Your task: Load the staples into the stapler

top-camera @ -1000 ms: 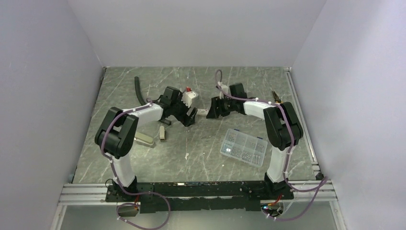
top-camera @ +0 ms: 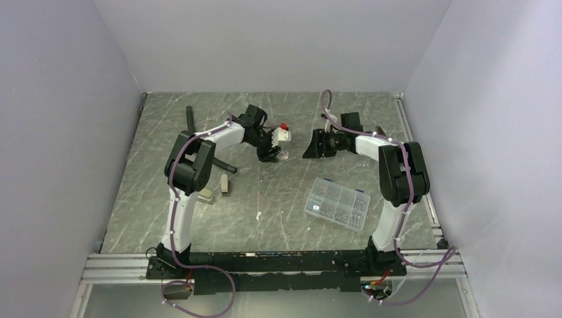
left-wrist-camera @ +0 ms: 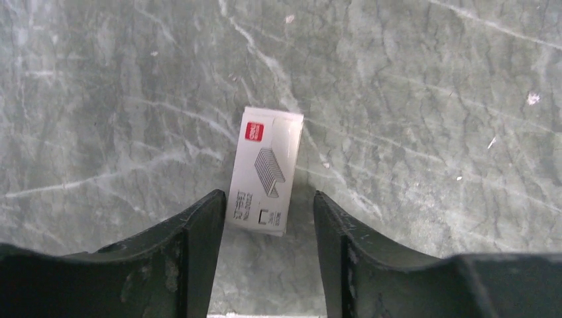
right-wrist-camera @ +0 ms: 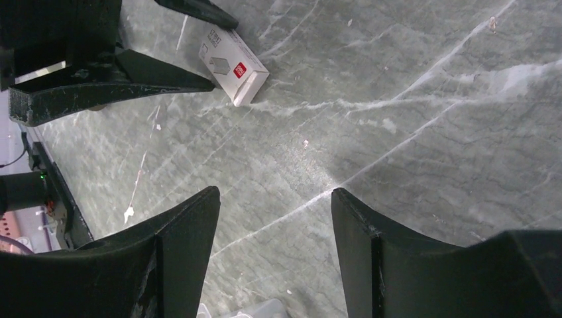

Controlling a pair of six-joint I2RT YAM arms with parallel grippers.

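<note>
A small white staple box point(left-wrist-camera: 265, 169) with a red logo lies flat on the table. My left gripper is open with its fingers on both sides of the box's near end; one fingertip is very close to the box's edge, and contact cannot be told. From the right wrist view, the same box point(right-wrist-camera: 235, 65) pokes out past the left gripper's fingers point(right-wrist-camera: 166, 81). My right gripper stands open over bare table, to the right of the box, holding nothing. A pale elongated object point(top-camera: 205, 195), apparently the stapler, is partly covered by the left arm.
A clear compartment case point(top-camera: 338, 204) with small parts lies at front right. Near the left arm are a small beige block point(top-camera: 224, 184) and a dark rod point(top-camera: 225, 165) partly hidden by that arm. The front middle of the table is mostly bare.
The left gripper has moved right, to the staple box. My right gripper has drawn back to the right, away from the box. The box looks barely moved.
</note>
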